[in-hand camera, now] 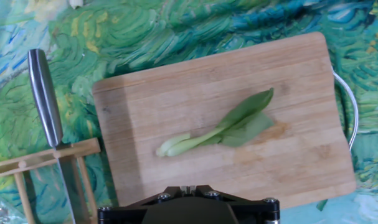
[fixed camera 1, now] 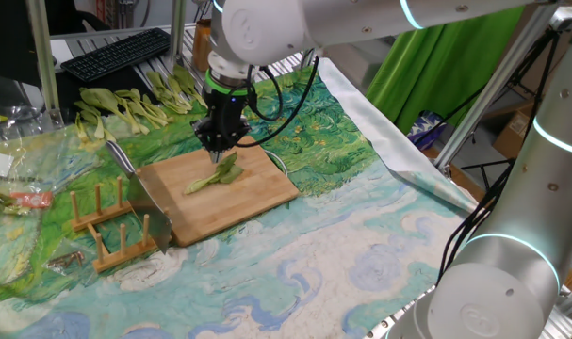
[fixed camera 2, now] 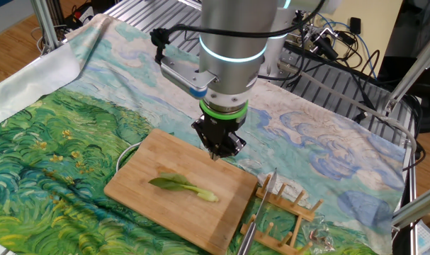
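A single leafy green vegetable (in-hand camera: pixel 232 127) with a pale stalk lies on the wooden cutting board (in-hand camera: pixel 301 177), near its middle. In the second exterior view its stalk end (fixed camera 2: pixel 206 194) points toward the knife side of the board. My gripper (fixed camera 1: pixel 217 155) hangs above the board, pointing down and apart from the vegetable. Its fingertips (in-hand camera: pixel 189 189) meet at the bottom of the wrist view, with nothing showing between them. A knife (in-hand camera: pixel 45 99) with a metal handle stands in a wooden peg rack (in-hand camera: pixel 83 148) beside the board.
Several more leafy greens (fixed camera 1: pixel 125 105) lie on the patterned cloth behind the board. Clear plastic packaging (fixed camera 1: pixel 22 151) is at the far left, and a keyboard (fixed camera 1: pixel 116 54) sits behind. The cloth in front of the board (fixed camera 1: pixel 295 264) is clear.
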